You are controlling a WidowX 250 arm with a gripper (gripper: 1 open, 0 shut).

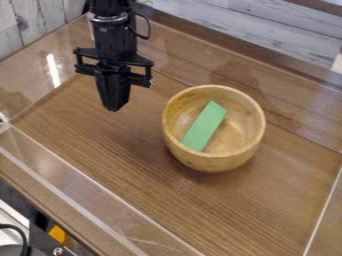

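My black gripper (114, 82) hangs over the left back part of the wooden table, shut, with nothing visible between its fingers. To its right, apart from it, a tan wooden bowl (238, 150) stands on the table, holding a green rectangular block (205, 127).
The wooden surface (134, 200) is clear in the front and on the right. Pale walls (275, 25) border it at the back, with a light edge along the left. A black cable and a small yellow item lie beyond the front left edge.
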